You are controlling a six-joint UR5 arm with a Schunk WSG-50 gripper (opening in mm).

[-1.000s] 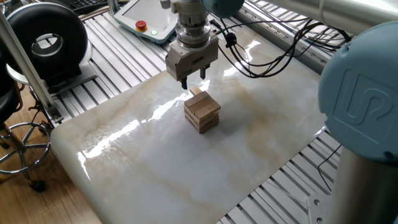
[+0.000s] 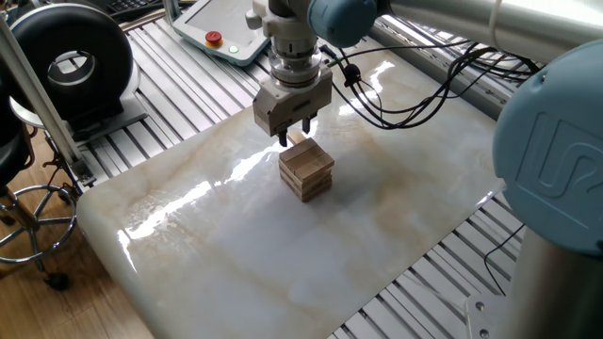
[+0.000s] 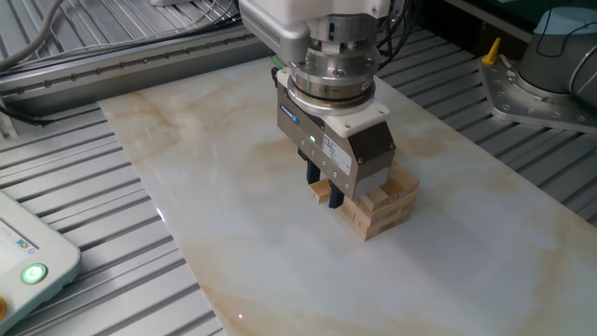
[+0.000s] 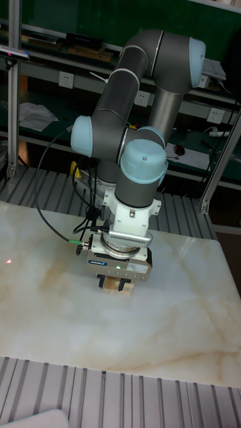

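Note:
A small stack of wooden blocks (image 2: 307, 174) stands on the glossy marbled board. At its upper level one block (image 3: 320, 190) juts out from the side of the stack toward my gripper (image 2: 295, 135). My gripper is open and points down beside the stack, its two dark fingers (image 3: 336, 193) apart on either side of the jutting block. In exterior view 3 the gripper body hides most of the stack, and some wood (image 4: 117, 285) shows between the fingers. Whether a finger touches the block cannot be made out.
The marbled board (image 2: 203, 259) is otherwise clear around the stack. A teach pendant with a red stop button (image 2: 215, 39) lies on the slatted table behind it. Black cables (image 2: 396, 118) hang beside the arm above the board.
The gripper has come down, with a slight shift to the right in exterior view 1, toward the jutting block. Its fingers have stayed apart, and the stack stands where it was.

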